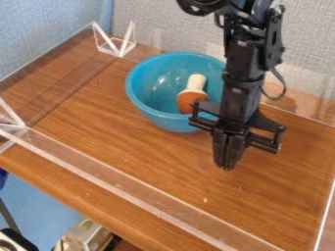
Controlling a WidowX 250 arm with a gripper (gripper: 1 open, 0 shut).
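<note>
My gripper [225, 157] points down just above the wooden table [144, 167], in front and to the right of a turquoise bowl [155, 108]. It is shut, with nothing visible between its fingers. Inside the bowl sits an object with a white top and an orange-brown body [190, 98]; the arm hides the right part of the bowl.
Clear plastic frames stand at the back left [114, 39] and left edge [7, 127]. A grey wall runs behind the table. The front and left of the tabletop are clear. Beyond the front left edge lies a blue floor with some clutter.
</note>
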